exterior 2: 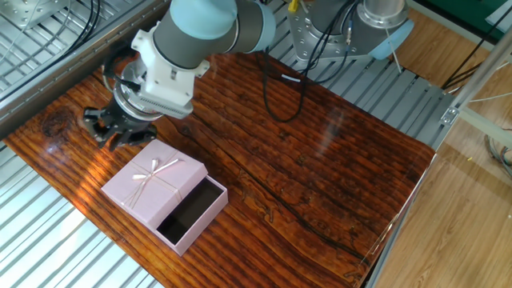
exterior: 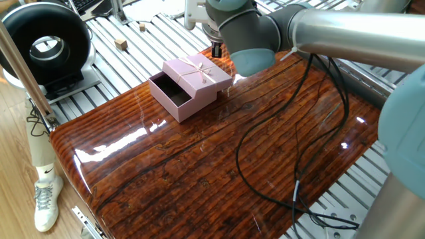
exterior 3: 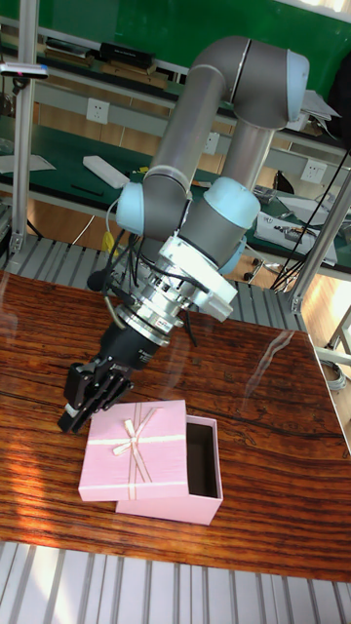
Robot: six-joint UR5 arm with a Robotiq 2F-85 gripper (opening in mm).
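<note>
A pink gift box [exterior 2: 206, 222] stands on the glossy wooden table. Its lid [exterior 2: 154, 183], tied with a pale bow, sits off to one side, so part of the dark inside [exterior: 174, 91] shows. How deep the lid sits on the box cannot be told. My black gripper [exterior 2: 110, 141] is beyond the lid's far side in exterior view 2, apart from the bow. In exterior view 3 the gripper [exterior 3: 79, 420] hangs by the lid's upper left corner; contact cannot be made out. No object shows between its dark fingers, and their spacing is unclear.
Black cables [exterior: 242, 159] loop down from the arm over the table. Two small wooden blocks [exterior: 121, 44] lie on the slatted metal surface beyond the table's edge, near a large black ring-shaped device [exterior: 78, 41]. Much of the tabletop [exterior 2: 320, 184] is bare.
</note>
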